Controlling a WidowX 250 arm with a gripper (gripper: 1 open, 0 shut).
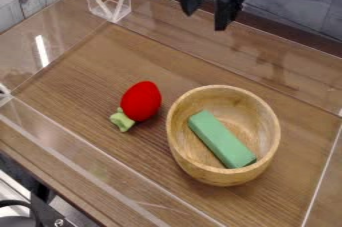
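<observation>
At the top centre of the camera view is the dark gripper (209, 7), its fingers hanging over the back of the wooden table; whether they are open is unclear. In the front right, a wooden bowl (253, 117) holds a green block (221, 138). A red oval object (140, 101) lies left of the bowl, with a small pale green piece (123, 120) at its lower left.
A clear plastic V-shaped piece (114, 6) stands at the back left. The middle and left of the table (80, 71) are bare apart from the red object, its green piece and the clear plastic V-shaped piece. A black cable or part sits at the lower left edge.
</observation>
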